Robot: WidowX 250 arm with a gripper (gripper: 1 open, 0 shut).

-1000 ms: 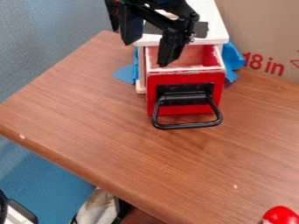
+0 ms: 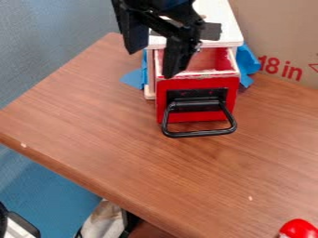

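A black gripper (image 2: 174,54) hangs from the top of the view over a small white cabinet (image 2: 214,13) with a red drawer (image 2: 217,85) pulled out toward the front. The drawer has a black handle (image 2: 199,132) on its front and a pale rim. The gripper's fingers reach down at the drawer's back left, over its opening. Whether they hold anything or how far apart they stand is hard to tell. Blue pieces (image 2: 246,62) show at both sides of the cabinet.
The wooden table (image 2: 125,158) is clear in front and to the left. A cardboard box (image 2: 284,37) stands at the back right. A red object (image 2: 297,229) sits at the lower right corner. The table's edge runs along the left, with blue floor beyond.
The gripper has shifted slightly, its lower part now a little left and further down over the drawer. The drawer and the other objects look unchanged.
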